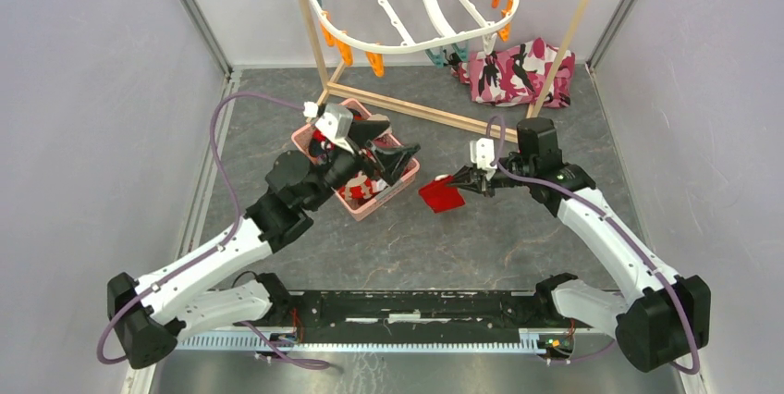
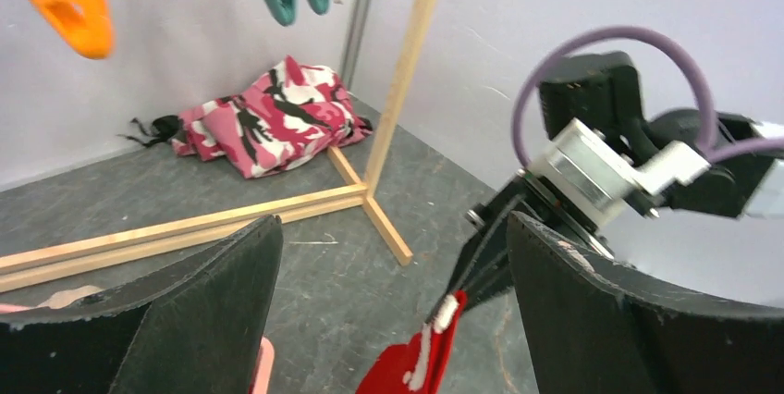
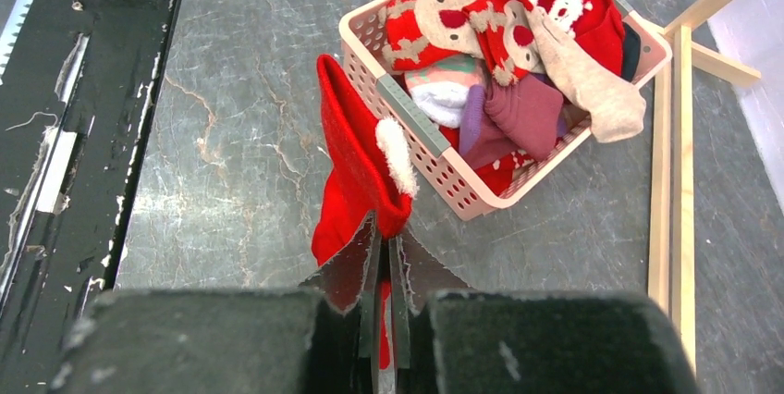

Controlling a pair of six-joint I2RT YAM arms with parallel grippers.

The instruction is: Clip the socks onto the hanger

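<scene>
A red sock (image 1: 441, 194) with a white patch hangs from my right gripper (image 1: 461, 181), which is shut on it. In the right wrist view the sock (image 3: 347, 177) is pinched between the fingertips and stands folded beyond them. My left gripper (image 1: 404, 159) is open over the basket's right side, with nothing between its fingers. The white oval hanger (image 1: 400, 46) is at the back, carrying orange pegs (image 1: 374, 63), teal pegs and pale ones. More socks (image 3: 518, 116) fill the pink basket (image 3: 458, 192).
A wooden frame (image 1: 421, 110) crosses the floor behind the basket. Pink camouflage cloth (image 1: 514, 75) lies at the back right. Grey floor between the arms and the front rail is clear.
</scene>
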